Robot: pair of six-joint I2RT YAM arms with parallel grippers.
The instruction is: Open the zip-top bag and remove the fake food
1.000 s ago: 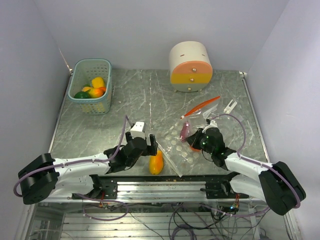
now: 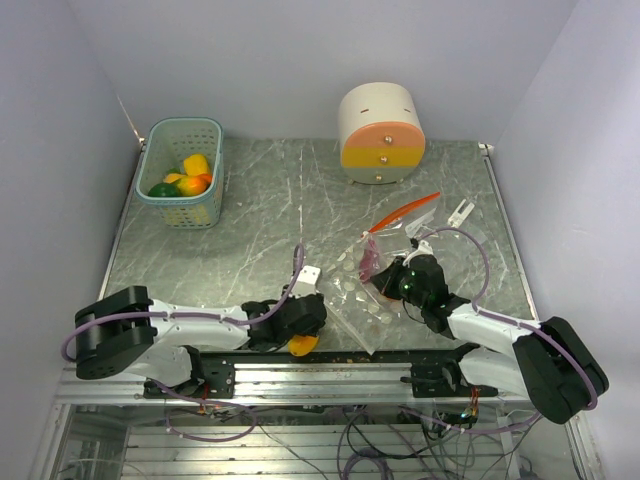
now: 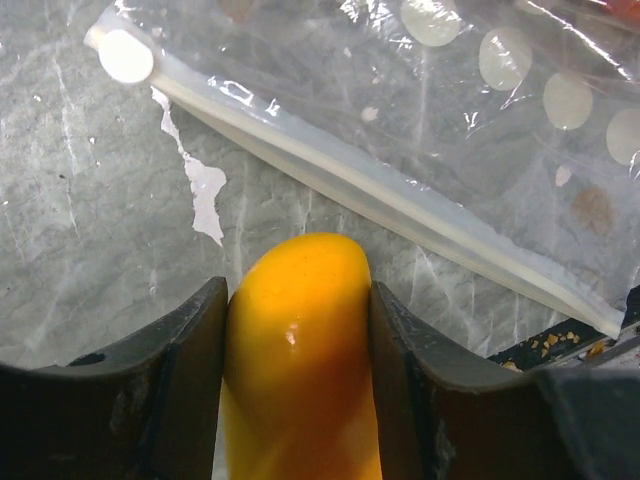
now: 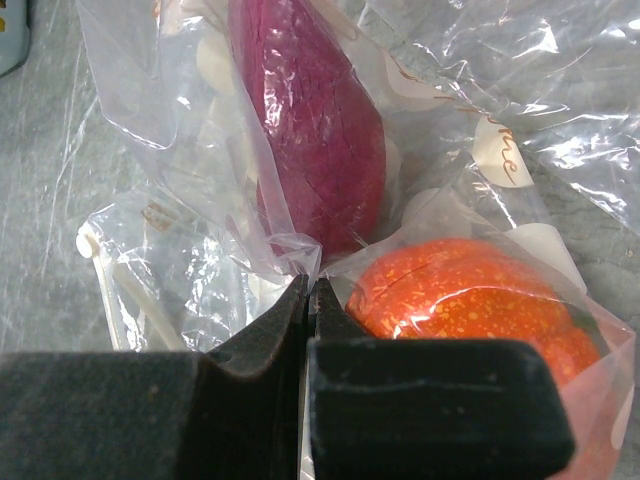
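Note:
In the left wrist view my left gripper has its fingers against both sides of a yellow-orange fake food (image 3: 300, 380), lying outside the clear bag (image 3: 450, 140). My right gripper is shut on a pinch of the bag's plastic. In the right wrist view, a purple fake food (image 4: 315, 140) and a mottled orange one (image 4: 455, 295) lie under clear plastic on either side of its fingertips.
A basket (image 2: 180, 215) of fake food stands at back left, a rounded drawer box (image 2: 370, 110) at back centre. An orange piece (image 2: 400, 210) lies at the bag's far side. The middle-left table is clear.
My left gripper has moved right and toward the front edge, down onto the yellow-orange food, closing round it. The right arm has stayed still.

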